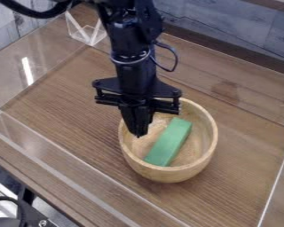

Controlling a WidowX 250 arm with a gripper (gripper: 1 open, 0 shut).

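My black gripper [138, 111] hangs over the left part of a pale wooden bowl [194, 161], its tips pointing down. Inside the bowl, on the right, lies a green oblong block [169, 142], tilted along a diagonal. Whether the fingers are open or shut is hard to tell from this view, and I see nothing clearly held between them.
The wooden table [56, 106] is bare to the left of the bowl and to the right. A grey wall edge runs along the back and upper left. A dark object with a cable [8, 213] sits at the lower left corner.
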